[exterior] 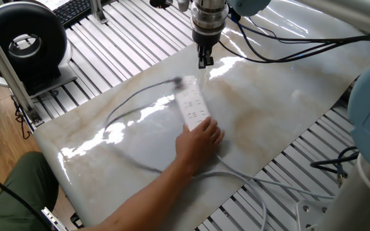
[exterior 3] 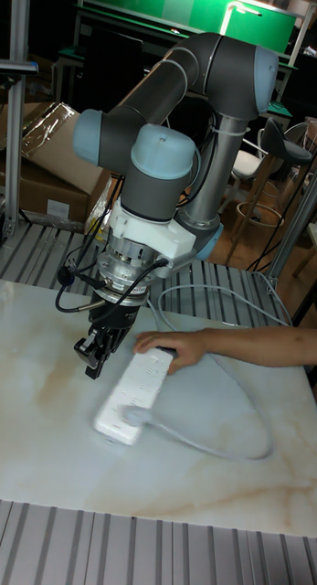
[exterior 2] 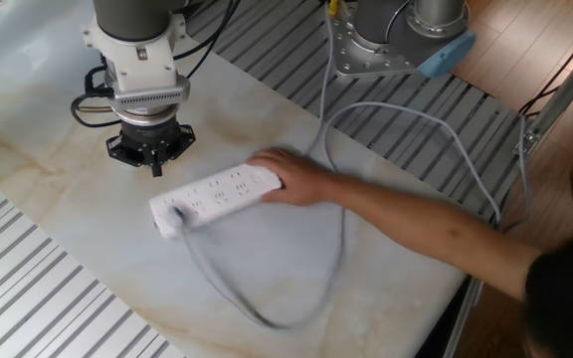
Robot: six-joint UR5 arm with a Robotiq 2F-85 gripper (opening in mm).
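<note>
A white power strip [exterior: 193,106] is held at one end by a person's hand [exterior: 200,138] over the marbled sheet; whether it touches the sheet is unclear. A grey plug [exterior 2: 175,215] sits in the socket at its far end, and a grey cable [exterior 2: 229,293] loops away from it. The strip's plug end is blurred. My gripper [exterior: 205,62] hangs above the sheet, apart from the strip and near its plug end. In exterior view 3 its dark fingers [exterior 3: 94,368] point down to the left of the strip. How far apart they stand does not show clearly.
The marbled sheet [exterior: 262,115] is mostly clear around the strip. Grey cables [exterior: 236,174] run off across the slatted table [exterior: 249,208]. The person's arm [exterior 2: 416,221] reaches over the sheet. A large black spool [exterior: 27,42] stands at the far left in exterior view 1.
</note>
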